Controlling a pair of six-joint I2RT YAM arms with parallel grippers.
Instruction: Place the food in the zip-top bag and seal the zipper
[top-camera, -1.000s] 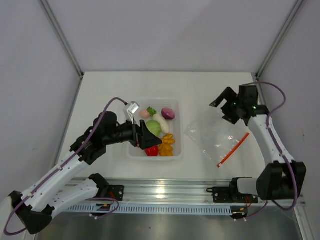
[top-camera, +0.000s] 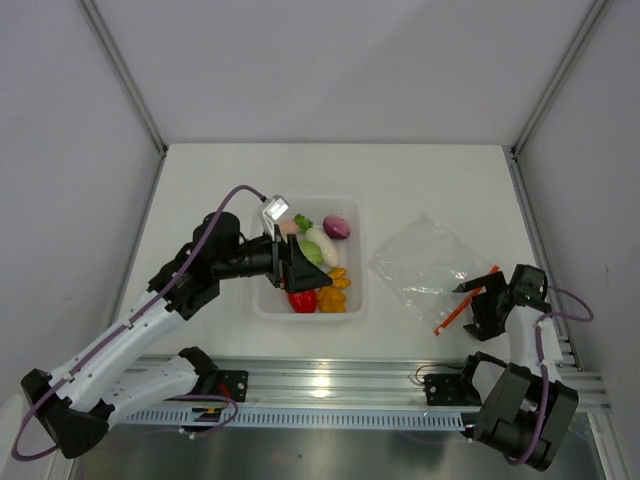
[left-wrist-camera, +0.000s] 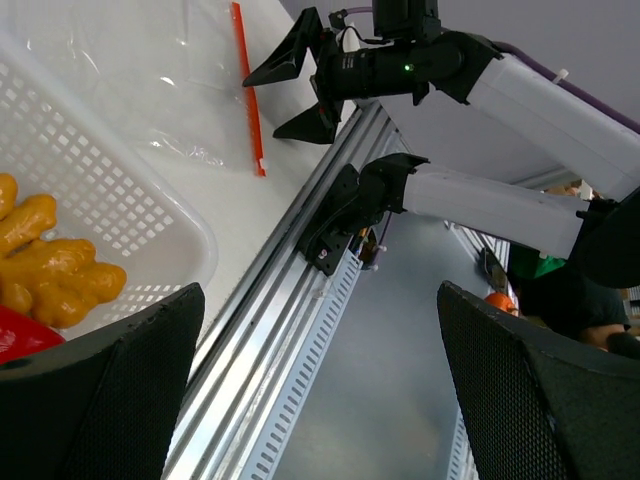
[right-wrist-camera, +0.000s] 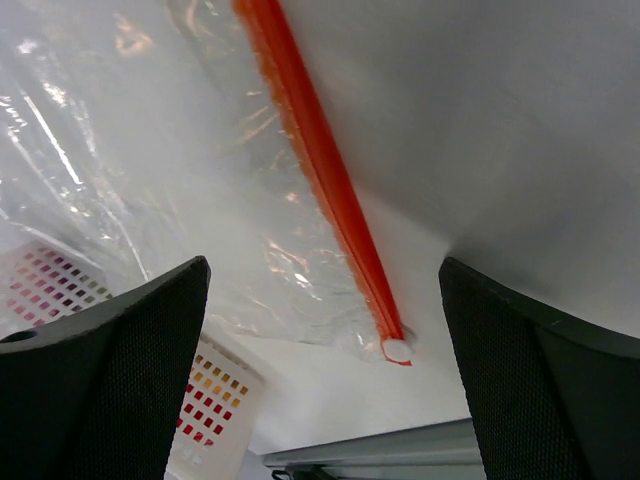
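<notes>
A clear bag (top-camera: 420, 262) lies flat and empty on the table, its red zipper strip (top-camera: 452, 315) along the right side. In the right wrist view the red strip (right-wrist-camera: 330, 180) runs between my open fingers, with a white slider (right-wrist-camera: 397, 350) at its lower end. My right gripper (top-camera: 462, 308) stands open at the strip, holding nothing. Over the front of the white basket (top-camera: 353, 300) hangs my open left gripper (top-camera: 318, 280), nothing between its fingers. In the basket are a purple eggplant-like piece (top-camera: 336, 227), a white piece (top-camera: 321, 246), a green piece (top-camera: 311, 252), a red pepper (top-camera: 302, 301) and yellow ginger-like food (top-camera: 333, 292).
The metal rail (top-camera: 320, 380) runs along the table's front edge. Walls rise at the back and sides. Bare white table (top-camera: 430, 180) is free behind the bag and left of the basket.
My right gripper has come from above the bag's back part to the red strip. The left arm has shifted only slightly.
</notes>
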